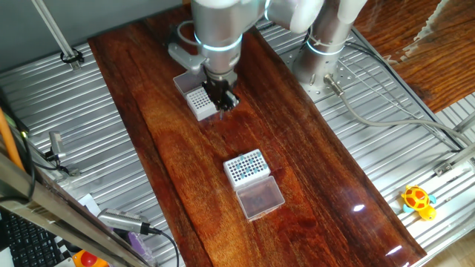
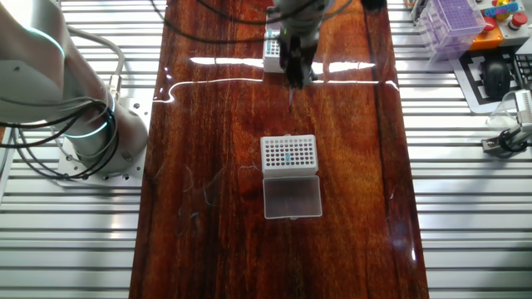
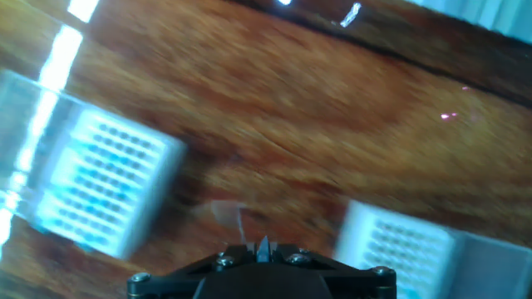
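Note:
My gripper (image 1: pixel 223 106) is over the table beside the far white hole-grid rack (image 1: pixel 201 103). In the wrist view its dark fingertips come together at the bottom middle. A thin, pale translucent piece (image 2: pixel 290 100) hangs below them and shows faintly in the wrist view as a translucent sliver (image 3: pixel 226 213); its exact shape is blurred. The nearer white rack (image 1: pixel 246 168), with teal bits in some holes, sits open in the middle of the table. In the wrist view one rack (image 3: pixel 108 178) lies left, with many teal spots, and another rack (image 3: pixel 397 247) lower right.
Each rack has a clear hinged lid folded back, the nearer lid (image 1: pixel 260 198) lying flat. Wooden tabletop (image 1: pixel 178 178) around the racks is bare. A toy turtle (image 1: pixel 418 199) and a keyboard (image 1: pixel 26 241) lie off the table.

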